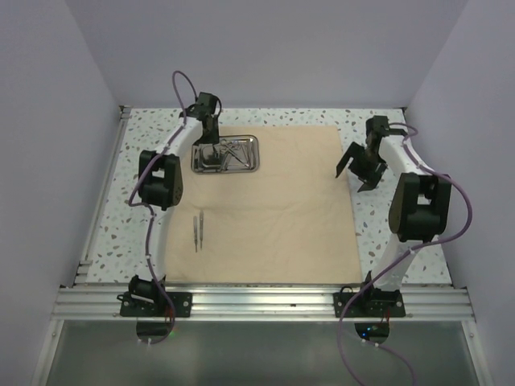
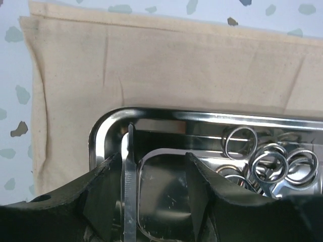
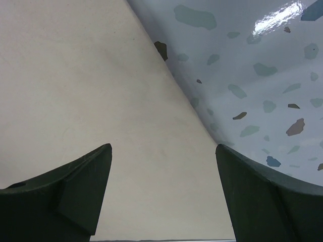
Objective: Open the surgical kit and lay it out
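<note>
The steel tray lies on the beige cloth at the back left, holding several ring-handled instruments and a slim flat instrument along its left side. My left gripper is over the tray's left part; in the left wrist view its part-open fingers straddle that slim instrument, with no contact visible. Two slim instruments lie side by side on the cloth lower left. My right gripper hangs open over the cloth's right edge, nothing between its fingers.
The middle and right of the cloth are bare. The speckled tabletop surrounds the cloth, with grey walls at the left, back and right. The tray's rim borders the area round my left gripper.
</note>
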